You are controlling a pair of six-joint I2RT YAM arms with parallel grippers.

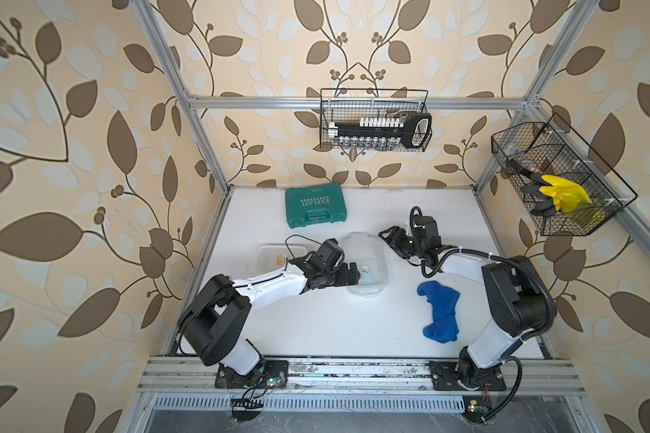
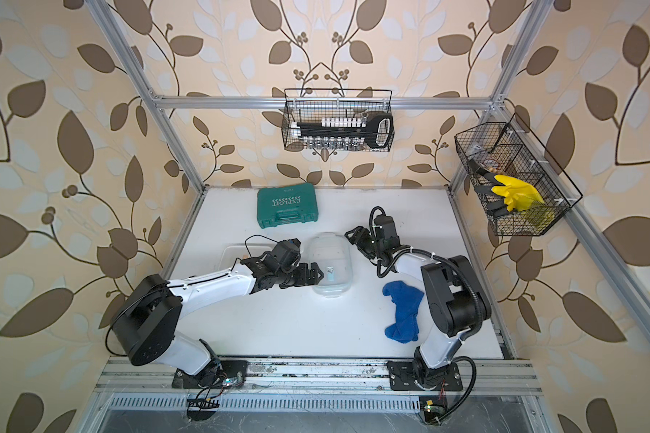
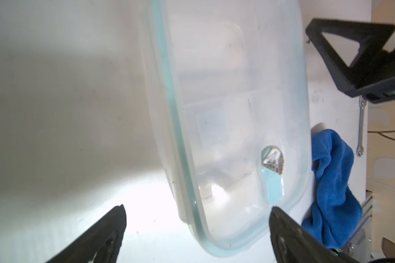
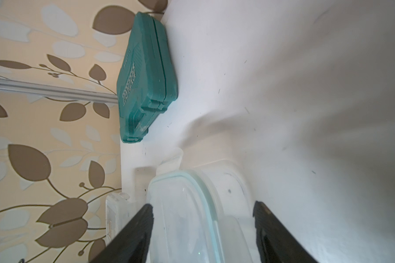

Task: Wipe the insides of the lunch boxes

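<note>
The near lunch box point(image 1: 369, 254), clear with a pale blue rim, rests on the table between my two grippers. Inside it, toward one end, a small dark patch point(image 3: 273, 159) and a light blue mark show in the left wrist view. My left gripper stands open at the box's left side, fingers apart around its near end. My right gripper is open at the far right corner, the box rim seen between its fingers. A second lunch box point(image 1: 267, 254) lies to the left, partly behind my left arm. The blue cloth point(image 1: 442, 310) lies crumpled at front right.
A green case point(image 1: 315, 204) stands at the back of the table. A wrench point(image 3: 361, 127) lies beyond the cloth. Wire baskets point(image 1: 375, 132) hang on the walls. The table's front middle and back right are bare.
</note>
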